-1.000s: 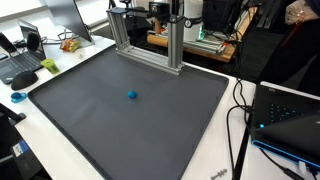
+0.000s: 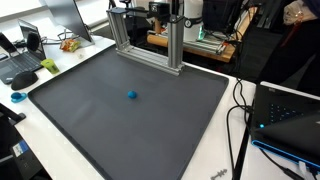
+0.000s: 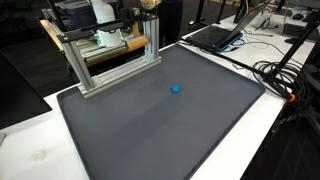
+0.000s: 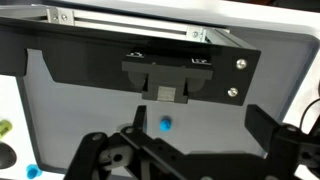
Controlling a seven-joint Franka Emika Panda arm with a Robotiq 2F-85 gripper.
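A small blue round object (image 2: 132, 95) lies alone on the grey mat (image 2: 110, 130). It also shows in exterior view 2 as a blue spot (image 3: 175, 89), right of the mat's middle. In the wrist view the same blue object (image 4: 166, 124) sits just below a black panel with a latch-like part (image 4: 165, 78). My gripper is open at the bottom of that view, black fingers wide apart with nothing held. The blue object appears within the gap between them, with the mat beneath. Neither exterior view shows the fingertips clearly.
A metal frame (image 3: 122, 76) stands along one edge of the mat. Beyond the mat's left side in exterior view 1 are a blue item (image 2: 18, 97), a yellow-green item (image 2: 50, 66) and a laptop (image 2: 33, 40). A black case (image 2: 285, 120) stands at right. Most of the mat is clear.
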